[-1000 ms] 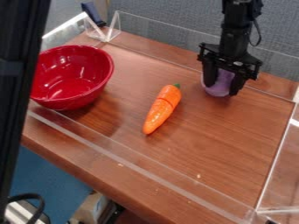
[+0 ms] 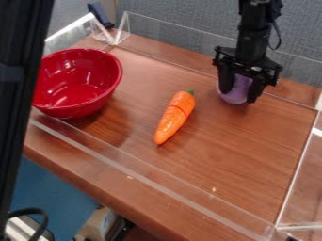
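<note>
The black gripper (image 2: 240,77) is low over the back right of the wooden table, its fingers around a purple object (image 2: 234,91), likely an eggplant, which they partly hide. Whether the fingers grip it firmly is hard to see. An orange carrot (image 2: 174,117) with a green tip lies in the middle of the table, apart from the gripper. A red bowl (image 2: 77,83) sits at the left, empty.
Clear acrylic edging (image 2: 297,174) runs along the table's sides, and a grey padded wall (image 2: 176,38) stands behind. The front right of the table is bare. A dark post fills the left edge of the view.
</note>
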